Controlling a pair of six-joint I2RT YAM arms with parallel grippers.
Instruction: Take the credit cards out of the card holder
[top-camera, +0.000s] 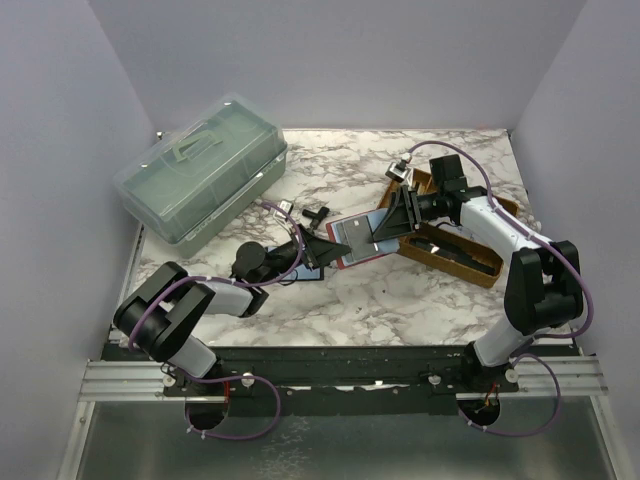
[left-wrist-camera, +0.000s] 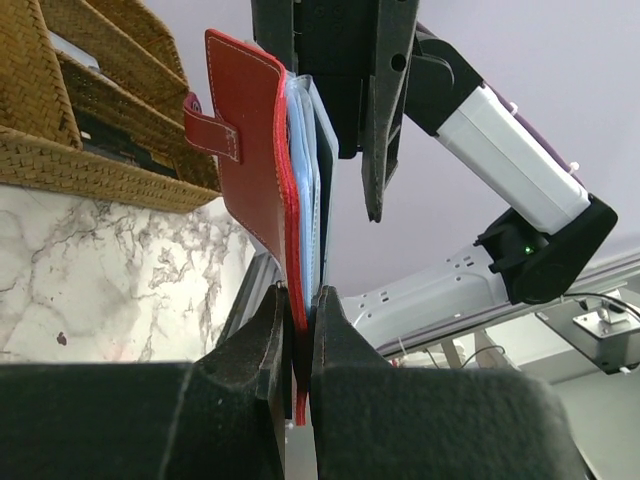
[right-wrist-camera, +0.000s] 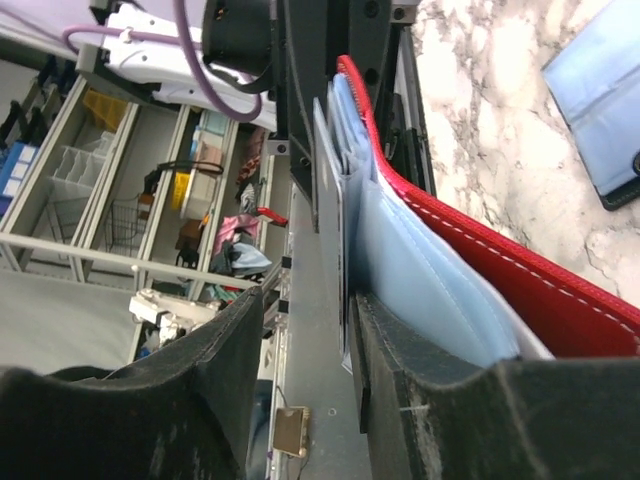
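Note:
A card holder (top-camera: 355, 238) with red cover (left-wrist-camera: 245, 150), light blue sleeves and a dark card side hangs in the air between the grippers. My left gripper (top-camera: 333, 249) is shut on it; in the left wrist view its fingertips (left-wrist-camera: 270, 340) pinch the lower end. My right gripper (top-camera: 398, 220) is at the other end, open, with the sleeves and a thin card (right-wrist-camera: 330, 210) beside its right finger in the right wrist view.
A woven organizer (top-camera: 450, 265) with dark items sits at the right. A clear lidded box (top-camera: 200, 170) is back left. A blue-and-black item (right-wrist-camera: 595, 110) and small dark tools lie on the marble table (top-camera: 350, 310).

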